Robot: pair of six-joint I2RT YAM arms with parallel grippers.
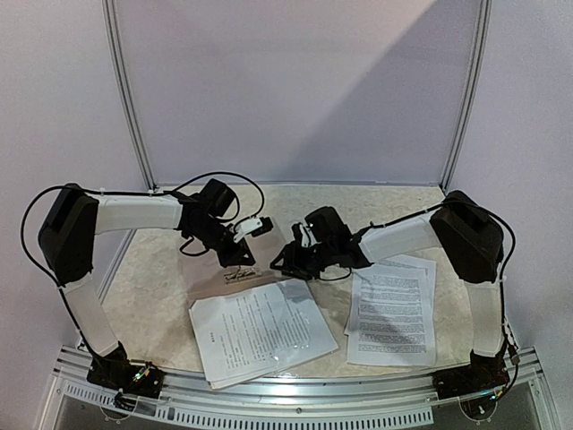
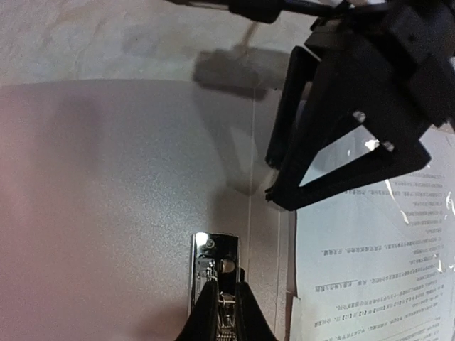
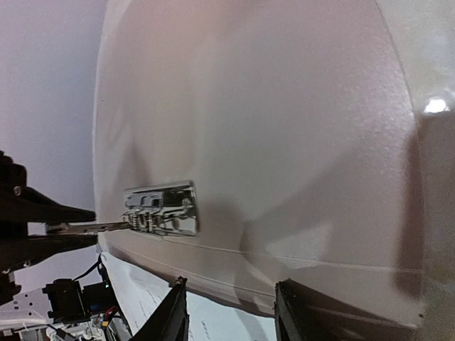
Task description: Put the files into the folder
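Note:
A pinkish translucent folder (image 1: 195, 273) lies left of centre, bearing a metal clip (image 2: 226, 249). White printed sheets (image 1: 260, 331) cover its front part; whether they are under a clear cover cannot be told. My left gripper (image 1: 237, 260) is over the clip. In the right wrist view, the clip's thin lever (image 3: 110, 227) sits between the left fingers, which are close together; how tightly they press on it is unclear. My right gripper is open at the folder's right edge, empty between its fingers, above the folder and sheets.
More printed sheets (image 1: 391, 313) lie on the table at the right, partly beneath the right arm. The two grippers are close together. Bare table (image 1: 358, 197) shows behind the arms, and a metal rail (image 1: 304, 381) runs along the front.

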